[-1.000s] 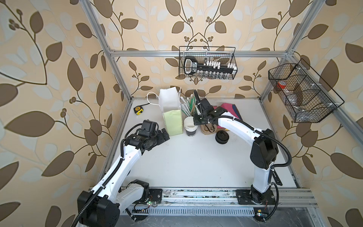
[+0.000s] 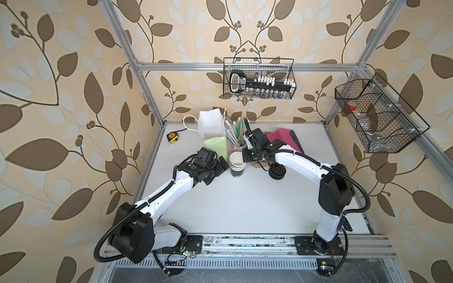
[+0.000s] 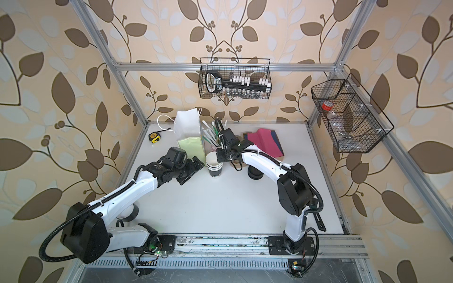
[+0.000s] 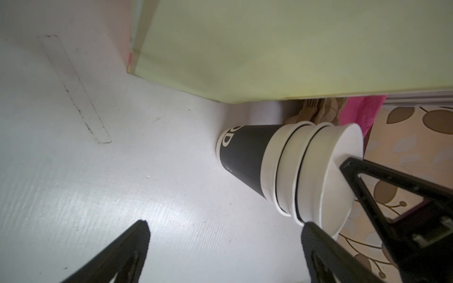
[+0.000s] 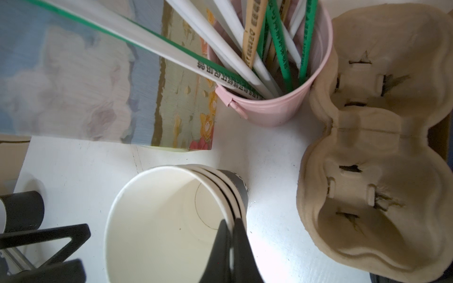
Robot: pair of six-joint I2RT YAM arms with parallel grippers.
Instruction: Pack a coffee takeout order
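A stack of paper cups (image 2: pixel 236 172), white with a black band, stands in front of the green-sided paper bag (image 2: pixel 217 147). Three rims show on the stack (image 4: pixel 245 155) in the left wrist view. My right gripper is shut on the near rim of the top cup (image 5: pixel 160 212), with the thin wall between its fingers. To the left of the stack, my left gripper (image 2: pixel 217 172) stands open and empty, its fingers (image 4: pixel 127 250) spread low over the table. A cardboard cup carrier (image 5: pixel 368 127) lies right of the cups, and black lids (image 2: pixel 277 170) sit before it.
Behind the cups is a pink bucket (image 5: pixel 283 106) of straws and stirrers. Pink cloth (image 2: pixel 280 135) lies at the back right, a tape measure (image 2: pixel 172 137) at the back left. The front middle of the table (image 2: pixel 254 207) is clear; wire baskets hang on the walls.
The left gripper has moved right and closer to the cups, staying open. The cup stack, with the right gripper at its rim, has shifted slightly toward the front.
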